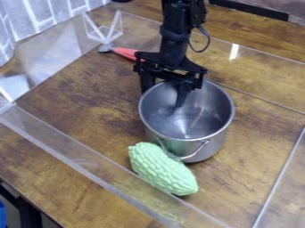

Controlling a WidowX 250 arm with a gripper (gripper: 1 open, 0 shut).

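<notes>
A black gripper (170, 77) hangs at the rear rim of a steel pot (185, 125), its fingers reaching down over and partly inside the rim. Whether it is open or shut, or holds the rim, is unclear. A pale green corn-shaped or cabbage-like vegetable toy (162, 167) lies on the wooden table (71, 134) in front of the pot.
A red-handled utensil (117, 52) lies at the back left, behind the arm. Clear plastic walls edge the table at the left, front and right. Bare wood lies left and right of the pot.
</notes>
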